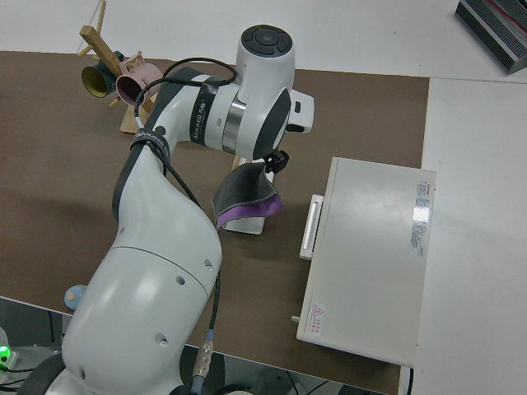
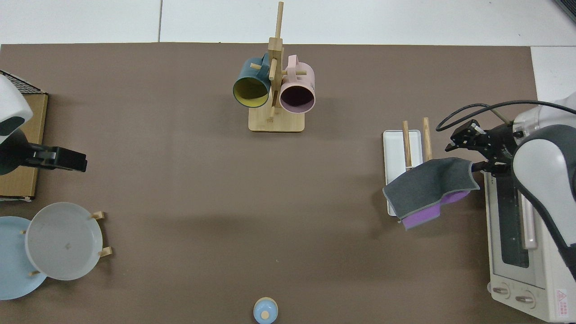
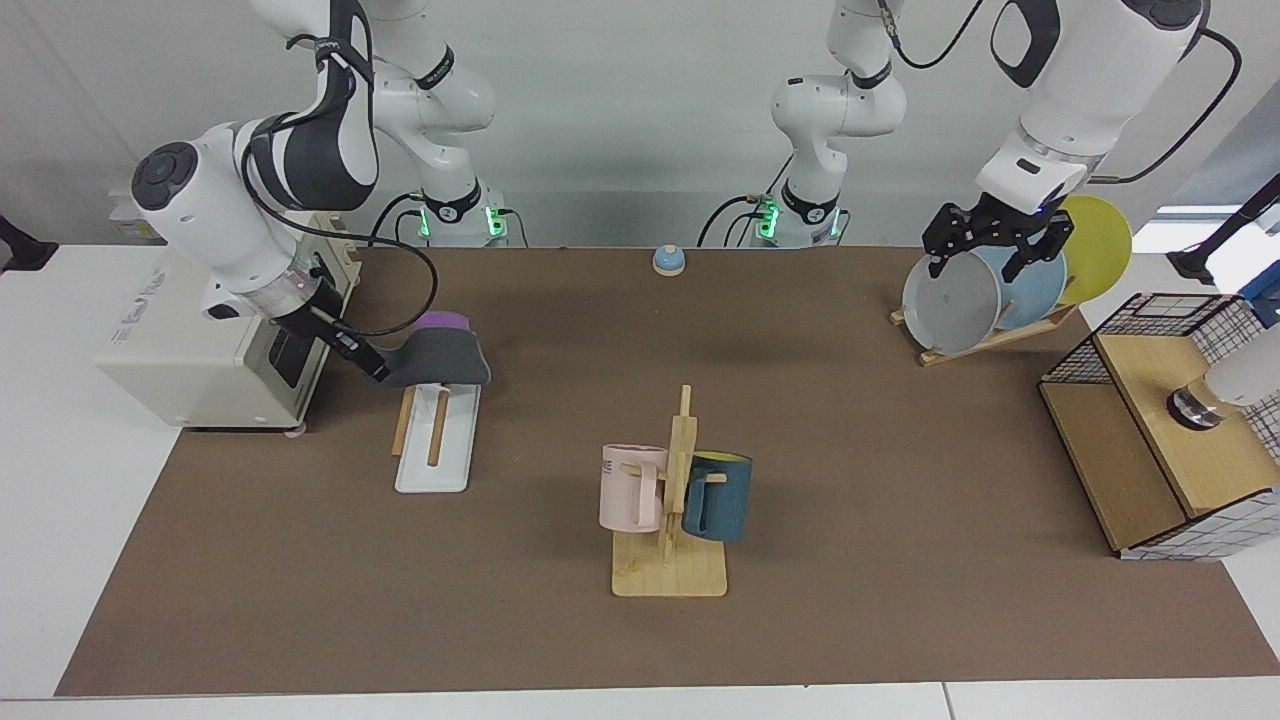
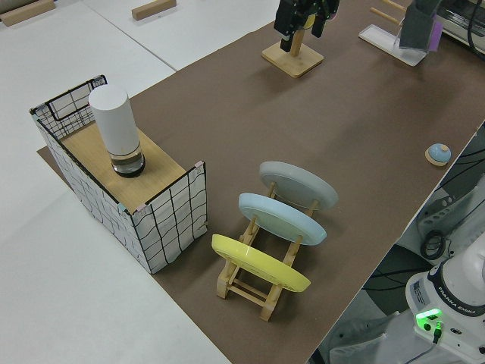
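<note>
A grey-and-purple cloth [image 2: 429,189] is draped at the white rack with two wooden pegs [image 2: 394,146], beside the microwave [image 2: 521,270]. The gripper on that side, my right one [image 2: 475,167], is at the cloth's upper edge, its fingertips mostly hidden by cloth [image 3: 426,354]; whether it is shut is unclear. My left gripper [image 2: 75,160] is above the table near the plate rack, empty of anything visible; in the right camera view it hangs dark at the top [image 4: 303,34].
A mug tree with blue [image 2: 251,86] and pink [image 2: 297,92] mugs stands at the back. Plates [image 2: 64,240], a wire-and-wood shelf [image 2: 27,183] and a small blue object [image 2: 265,310] lie around the clear table middle.
</note>
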